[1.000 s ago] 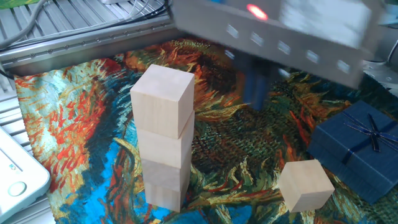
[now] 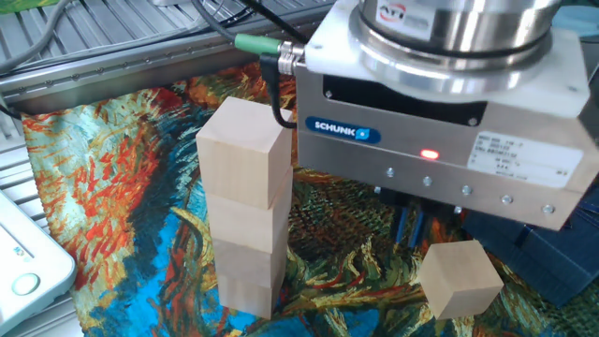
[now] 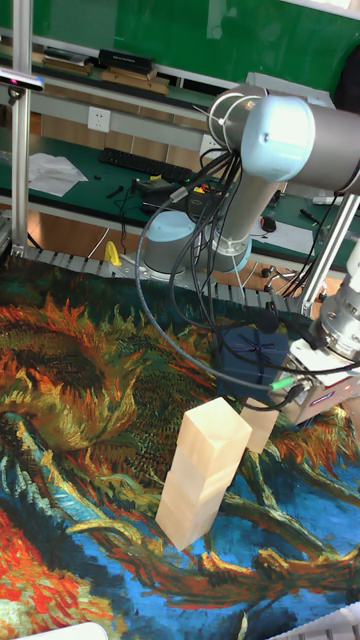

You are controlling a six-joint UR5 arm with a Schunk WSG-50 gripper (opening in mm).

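Observation:
Several pale wooden cubes form an upright stack [image 2: 245, 178] on the patterned cloth, its top cube slightly offset from those below. To the right lies a single wooden cube [image 2: 459, 279], resting apart from the stack. My gripper [image 2: 408, 229] hangs above the cloth, up and left of the single cube in exterior view 2, its dark blue fingers pointing down close to each other. Nothing shows between them, but their true spacing is unclear. In exterior view 3 the stack [image 3: 202, 475] partly hides the single cube [image 3: 257, 425], and the fingertips are out of sight.
A dark blue gift box [image 3: 252, 357] stands behind the cubes, partly covered by my gripper in exterior view 2. A white device [image 2: 28, 267] sits at the left edge. Cables [image 3: 160, 320] loop from the arm. Cloth left of the stack is clear.
My gripper has come down and slightly rightward. It now covers much of the blue box. The cubes have not moved.

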